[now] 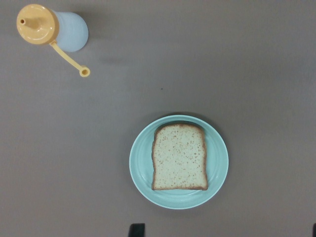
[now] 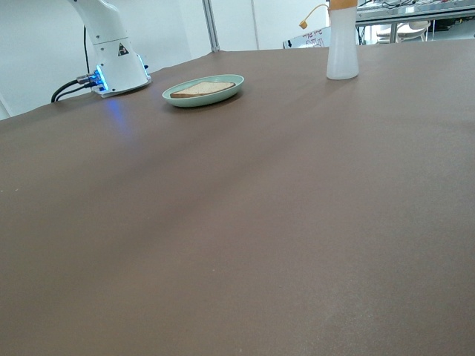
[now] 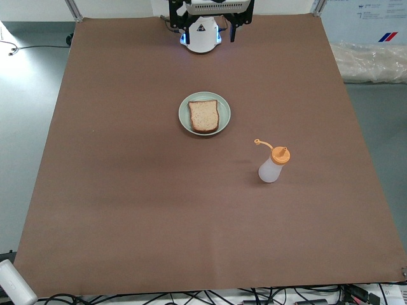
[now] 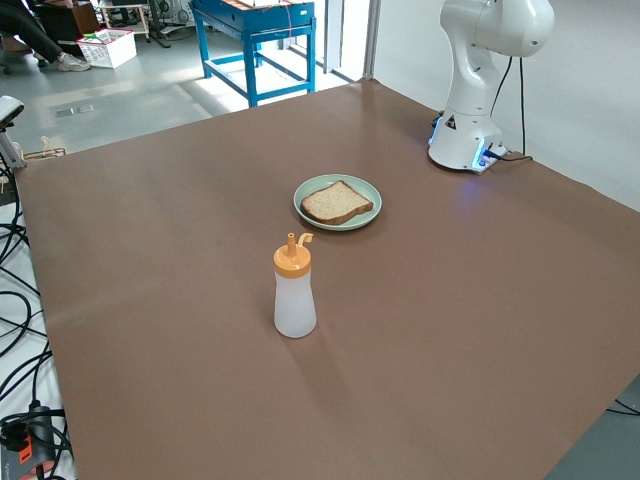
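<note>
A slice of bread [image 3: 203, 115] lies flat on a pale green plate [image 3: 224, 124] in the middle of the brown table. A squeeze bottle [image 4: 295, 300] with an orange cap and an attached loose tip cover stands upright apart from the plate; in the wrist view the bottle [image 1: 71, 32] is at the upper left and the bread [image 1: 178, 157] below centre. My gripper is above the table, its two dark fingertips at the bottom edge of the wrist view, far apart with nothing seen between them.
The white robot base [image 4: 462, 140] stands at the table's back edge, with cables beside it. The brown tabletop [image 3: 127, 210] around the plate and bottle is clear. Cables and equipment [image 4: 35, 440] line another edge, off the tabletop.
</note>
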